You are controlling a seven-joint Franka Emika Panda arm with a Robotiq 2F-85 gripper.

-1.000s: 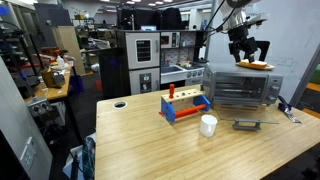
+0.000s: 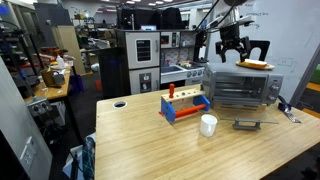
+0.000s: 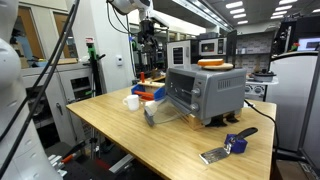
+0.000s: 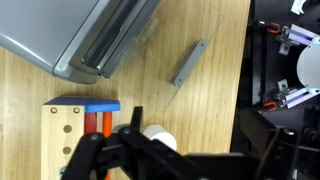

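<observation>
My gripper (image 2: 233,50) hangs high above the back of the table, left of the orange item (image 2: 255,65) on top of the silver toaster oven (image 2: 240,87). Its dark fingers (image 4: 130,142) are spread wide in the wrist view, with nothing held between them. The oven's door is down, and its grey handle bar (image 4: 188,62) lies out over the wood. A white mug (image 2: 208,125) stands on the table in front of the oven; in the wrist view its rim (image 4: 158,134) shows near the bottom, partly hidden by the gripper.
A wooden block toy (image 2: 185,102) with red and blue parts sits left of the oven. To the right of the oven lie a blue object (image 3: 238,142) and a flat metal tool (image 3: 214,155). The table's front left (image 2: 140,150) is clear.
My gripper has moved left in the first exterior view, away from above the orange item. The oven, mug and block toy look unmoved.
</observation>
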